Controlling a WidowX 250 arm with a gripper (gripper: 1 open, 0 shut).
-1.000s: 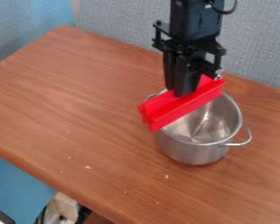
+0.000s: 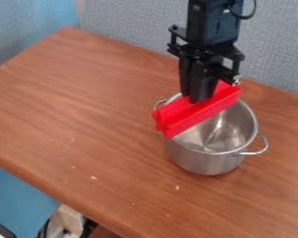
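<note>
My black gripper (image 2: 204, 85) reaches down from the top, shut on a red rectangular bar (image 2: 182, 114) that lies tilted diagonally over the mouth of a steel pot (image 2: 211, 160) with side handles. The bar hides the back left part of the pot's rim and some of its inside. Whether the bar touches the rim is unclear.
The wooden table (image 2: 83, 112) is bare to the left of and in front of the pot. A grey textured wall stands behind it. Blue floor and some clutter show past the table's lower left edge.
The gripper and red bar have shifted very slightly; the pot stays where it was.
</note>
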